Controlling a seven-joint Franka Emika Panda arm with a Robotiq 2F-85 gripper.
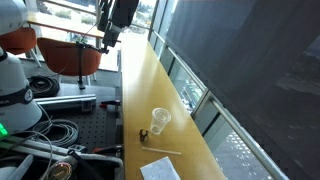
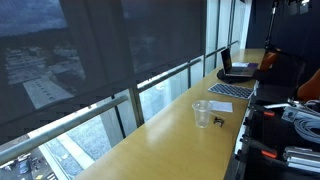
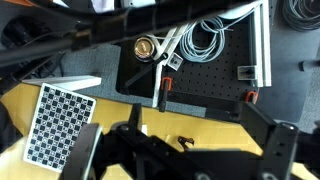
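My gripper stands open in the wrist view, its dark fingers wide apart and nothing held between them. A clear plastic cup stands upright on the wooden table, well away from the arm. Close beside it lies a small dark object, too small to make out. A thin stick or pen and a white sheet lie nearer the camera. In the second exterior view the cup and the small dark object sit near the table's edge.
A checkered board lies on the table at the wrist view's left. The black perforated base plate carries coiled cables. A laptop stands farther along the table. Windows run along one side; the wood has wide bare stretches.
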